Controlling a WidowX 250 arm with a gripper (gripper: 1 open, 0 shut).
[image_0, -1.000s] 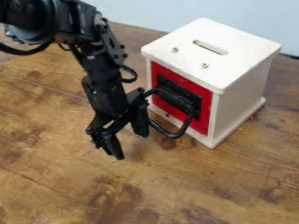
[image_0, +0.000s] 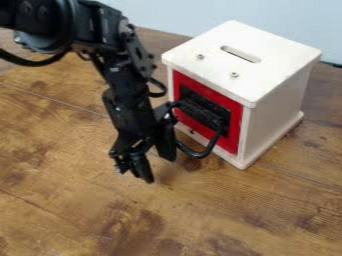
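A white wooden box (image_0: 274, 110) with a slotted top stands upright on the right. Its red front panel (image_0: 233, 137) carries a black fitting (image_0: 203, 106). The black arm reaches down from the upper left, and its gripper (image_0: 156, 162) hangs low over the table in front of and left of the red panel, fingers pointing down. Whether the fingers are apart or closed, or have anything between them, is hard to make out. A black U-shaped handle sticks out beside the gripper at the box's front.
The wooden table (image_0: 94, 210) is bare across the front and left. A pale wall (image_0: 160, 12) stands behind the table.
The arm and gripper have shifted slightly. The box has not moved.
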